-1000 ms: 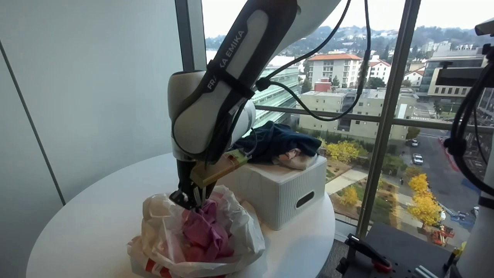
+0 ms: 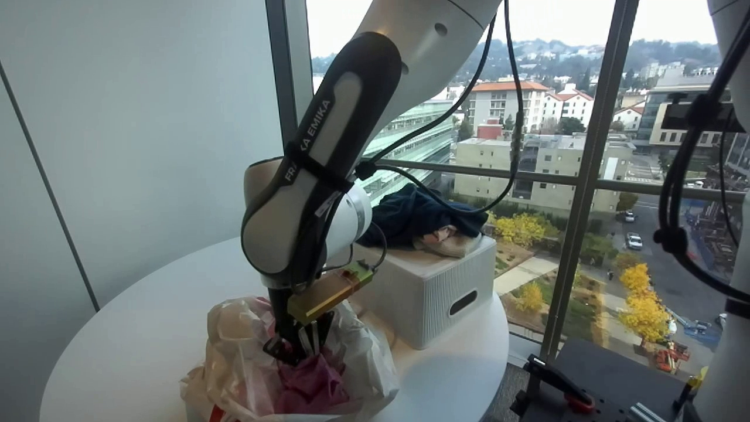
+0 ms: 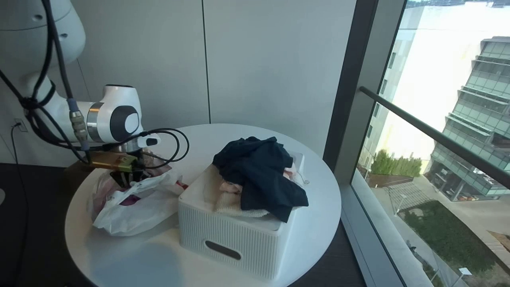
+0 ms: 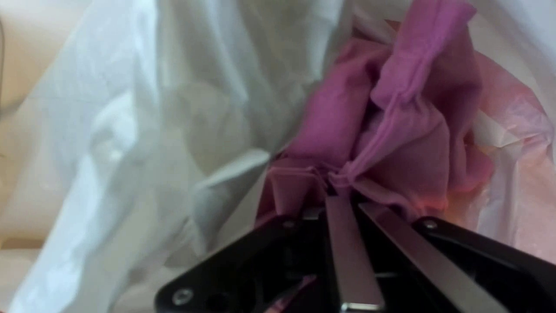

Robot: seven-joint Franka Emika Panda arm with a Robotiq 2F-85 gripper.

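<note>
A pink cloth [image 4: 412,130] lies bunched inside a crumpled white plastic bag [image 4: 172,130] on the round table. My gripper points down into the bag's mouth, shut, with folds of the cloth gathering at its fingertips, pinched there. From the first exterior view, the gripper [image 2: 307,351] sits low among the bag's sides, the pink cloth [image 2: 316,387] just below it. In the second exterior view the bag [image 3: 138,213] hides most of the cloth and the fingertips.
Beside the bag stands a white ribbed box [image 2: 457,281]. Dark navy cloth [image 3: 260,167] is heaped on its top, over some beige cloth [image 3: 239,205]. Bare white table [image 2: 140,316] lies to the bag's left in the first exterior view, and a window closes off the far side.
My gripper has come down deeper into the bag, and the cloth at its fingertips has sunk with it. The bag has shifted slightly left and toward the first exterior camera.
</note>
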